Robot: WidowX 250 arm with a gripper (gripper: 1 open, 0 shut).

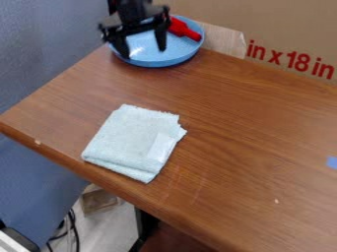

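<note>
The black gripper point(138, 38) is at the top of the camera view over a blue round dish point(157, 57), its two fingers spread open. A red object point(183, 28) lies in the dish at its right side, right of the fingers. A folded pale cloth point(133, 143) lies on the wooden table point(243, 148) near its left front edge.
A cardboard surface point(283, 25) with red printing stands behind the table. A small blue patch point(330, 162) shows at the far right. The middle and right of the table are clear. Cables lie below the left edge.
</note>
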